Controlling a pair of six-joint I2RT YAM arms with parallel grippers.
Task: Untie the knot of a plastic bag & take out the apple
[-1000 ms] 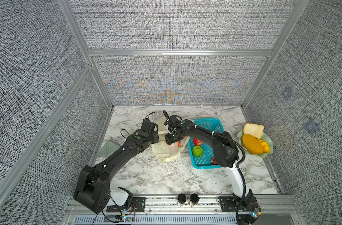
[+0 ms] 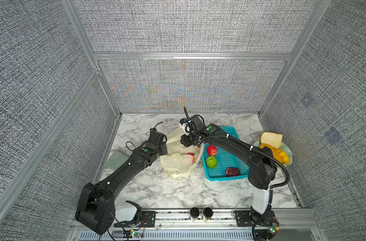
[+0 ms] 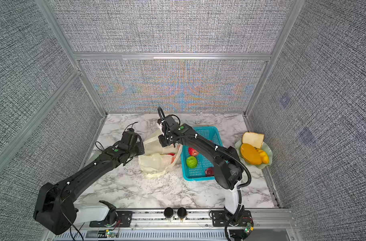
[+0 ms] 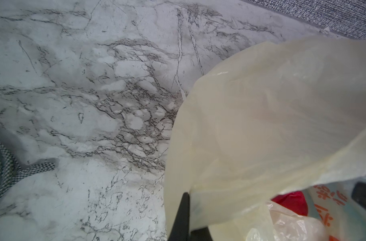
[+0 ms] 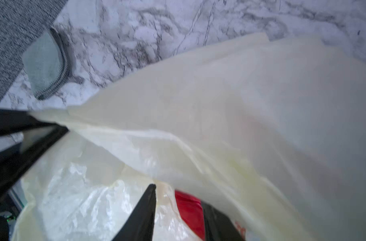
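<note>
The pale translucent plastic bag [image 2: 176, 165] lies spread in mid-table, its mouth open and one side raised. Its edge is pinched in my left gripper, which is shut on the thin film. Inside the bag a red apple-like thing [image 4: 293, 203] shows, partly covered by whitish film and a printed plastic piece [image 4: 329, 204]. My right gripper points into the bag mouth; its fingers [image 5: 150, 204] stand apart, with film and the red thing [image 5: 189, 214] visible between them. Whether it grips either one is unclear, since the raised bag hides part of one finger.
Just right of the bag sits a blue basket [image 2: 227, 178] with a red apple [image 2: 211, 150], a green fruit [image 2: 211, 161] and a dark red one [image 2: 232, 172]. A plate of food [image 2: 290, 150] stands far right, a grey-green cloth [image 2: 117, 159] at left. The front table is clear.
My right gripper has shifted back and slightly right, and the bag's raised side now spreads wider. The left gripper has moved only slightly left. The basket's fruit stays put.
</note>
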